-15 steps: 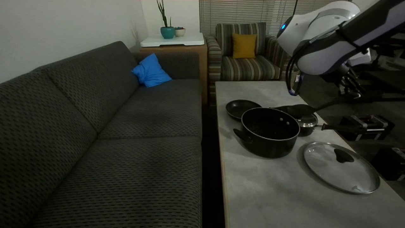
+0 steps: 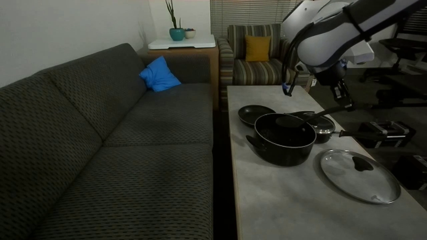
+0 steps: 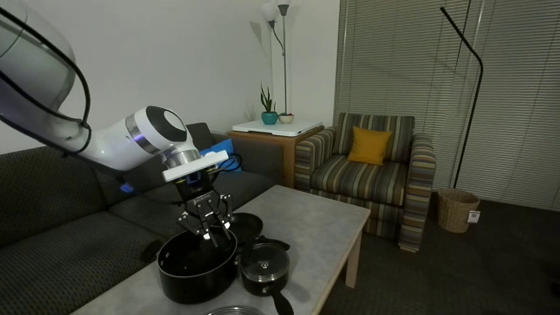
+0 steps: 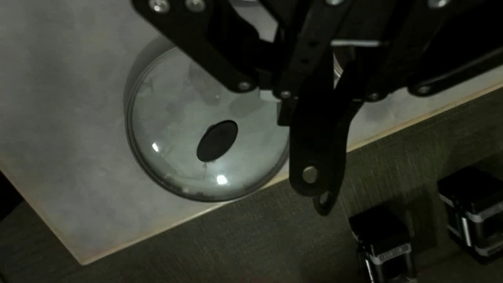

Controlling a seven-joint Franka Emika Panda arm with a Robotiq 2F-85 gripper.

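Observation:
A black long-handled utensil [image 2: 325, 113], seemingly a ladle or spoon, is held by my gripper [image 2: 347, 104], shut on its handle. Its dark head overlaps the opening of the large black pot [image 2: 286, 154] in exterior view 1; how deep it sits is hard to tell. From the wrist, the handle [image 4: 301, 146] with a hole near its end juts out past the fingers. In exterior view 2 my gripper [image 3: 217, 235] appears over the pot [image 3: 197, 286], and the utensil is lost in the dark.
A glass lid [image 2: 344, 180] with a black knob lies on the table [image 2: 276, 208] in front of the pot. Beside the pot are a small lidded saucepan [image 3: 265, 267] and a frying pan [image 2: 256, 113]. Black cases [image 2: 386, 134] stand on the floor. The table's near part is clear.
In exterior view 1 my arm has swung left, carrying the utensil with it. Its head has shifted from above the saucepan to the large pot's opening. The cookware is unmoved.

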